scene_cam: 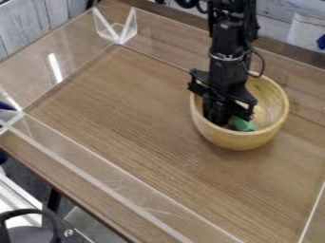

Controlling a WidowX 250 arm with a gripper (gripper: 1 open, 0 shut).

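Note:
A round tan bowl (233, 140) stands on the wooden table at the right of centre. My black gripper (231, 116) reaches down into it from above, its tips low inside near the left half. A green object (250, 124) lies in the bowl just right of the fingers, partly hidden by them. The dark fingers overlap one another, so whether anything is between them is hard to see.
The wooden table (114, 123) is mostly bare across the left and front. A small clear container (116, 27) stands at the back left. Cables lie at the lower left corner beyond the table's edge.

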